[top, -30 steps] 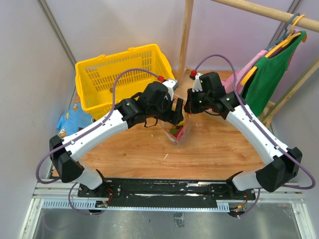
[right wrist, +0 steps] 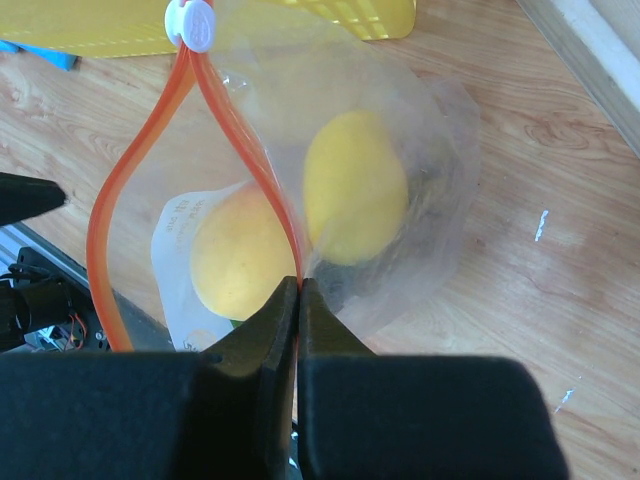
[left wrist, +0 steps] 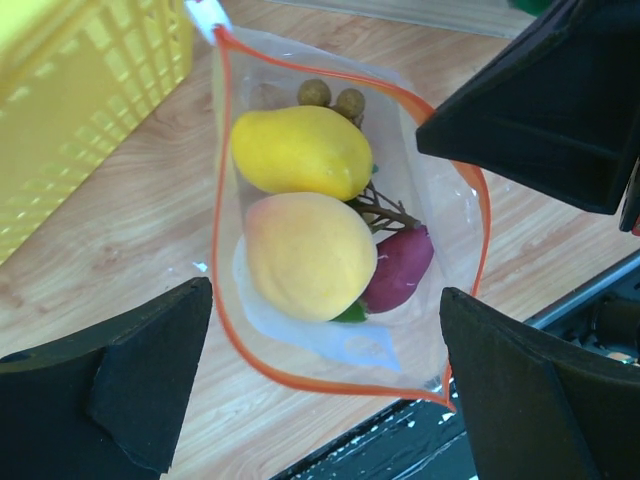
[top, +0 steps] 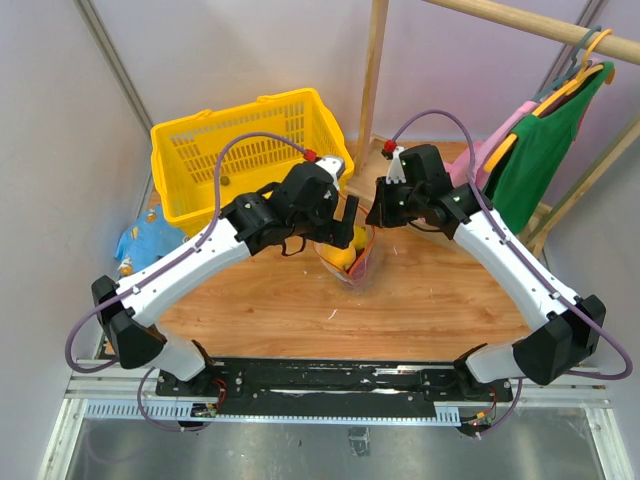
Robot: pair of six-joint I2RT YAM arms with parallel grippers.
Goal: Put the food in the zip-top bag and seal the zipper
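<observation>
A clear zip top bag with an orange zip rim stands with its mouth open. In the left wrist view it holds a yellow mango-like fruit, a peach, a purple item and small brown balls on stems. My left gripper is open over the mouth, its fingers apart and nothing gripped between them. At the bag's right side, my right gripper is shut on the orange rim. A white slider sits at the rim's far end.
A yellow basket stands behind the bag at left, with a blue cloth-like item beside it. Clothes hang from a wooden rack at right. Bare table lies in front.
The left gripper has shifted slightly left and its fingers have spread. A yellow-orange fruit now shows in the bag's front part, where green and red showed before. The right arm stays put.
</observation>
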